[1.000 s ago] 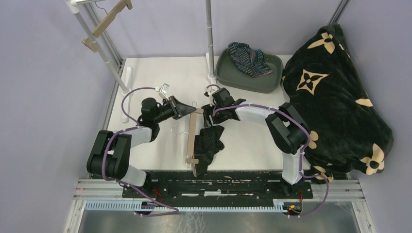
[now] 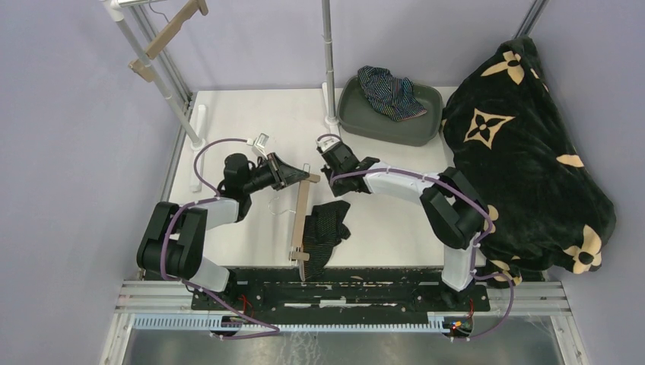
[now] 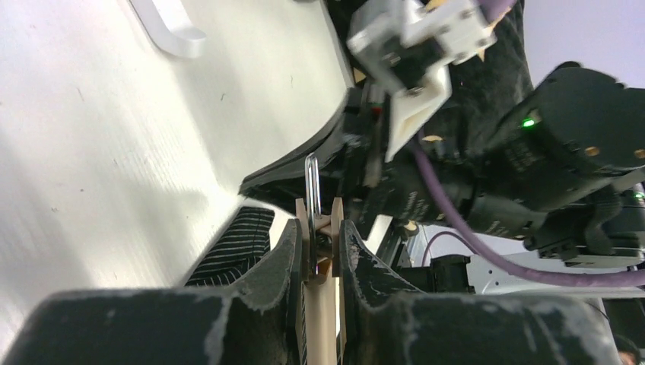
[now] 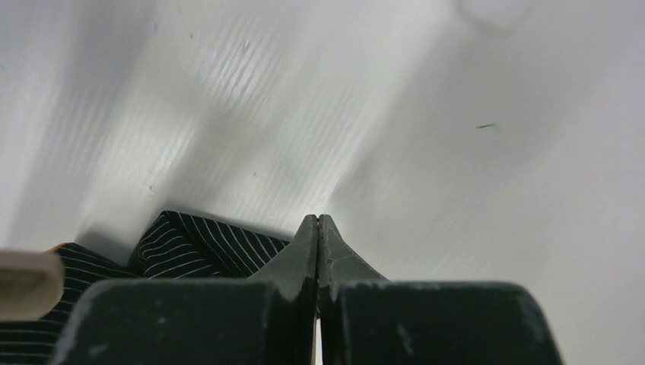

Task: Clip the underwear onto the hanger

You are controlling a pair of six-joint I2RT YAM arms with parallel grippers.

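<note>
A dark striped pair of underwear (image 2: 325,228) lies crumpled on the white table, partly under the wooden hanger (image 2: 301,209). My left gripper is shut on the hanger's clip end; the metal clip (image 3: 312,182) sticks up between its fingers. In the right wrist view, the fingertips of my right gripper meet with nothing between them. The underwear (image 4: 205,247) lies outside those fingers, below and to their left. Part of it is hidden behind the gripper. At the left edge of that view the hanger's end (image 4: 30,285) shows, blurred.
A grey-green bin (image 2: 365,125) holding another striped cloth (image 2: 392,95) stands at the back. A white pole (image 2: 328,61) rises by it. Black patterned fabric (image 2: 525,160) covers the right side. Another wooden hanger (image 2: 171,38) hangs upper left. Table left of the hanger is mostly clear.
The right gripper has gone from open to shut, without cloth between its fingers. Its arm has shifted slightly. The left gripper keeps its hold on the hanger.
</note>
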